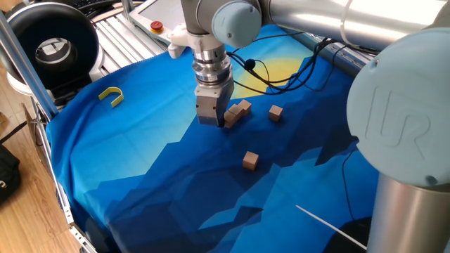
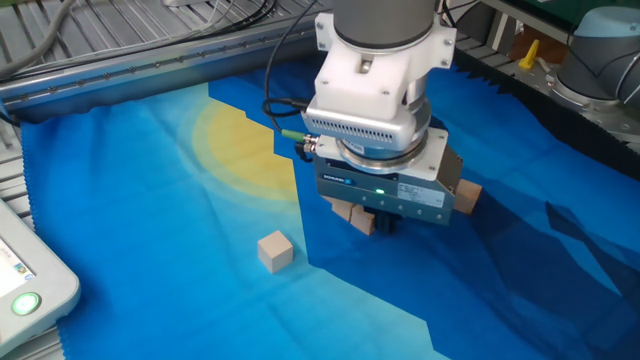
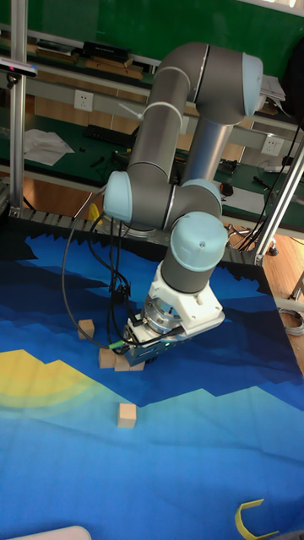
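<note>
My gripper (image 2: 385, 226) points down low over the blue cloth, its dark fingertips right beside a short row of wooden cubes. Seen in exterior view 1, the row holds a near cube (image 1: 229, 121), a middle cube (image 1: 236, 111) and a far cube (image 1: 245, 106), close together or touching. The gripper's body covers part of the row in exterior view 2, where two cubes show beside the fingers. Whether the fingers are apart or closed is hidden. Three cubes lie apart from the row: one (image 1: 275, 113) to its right, another (image 1: 250, 161) toward the front, and one on the light blue beyond the gripper.
A yellow curved piece (image 1: 111, 95) lies at the cloth's left side. Black cables (image 1: 285, 86) hang beside the arm. A thin white rod (image 1: 330, 228) is at the lower right. The cloth's left and front areas are otherwise clear of cubes.
</note>
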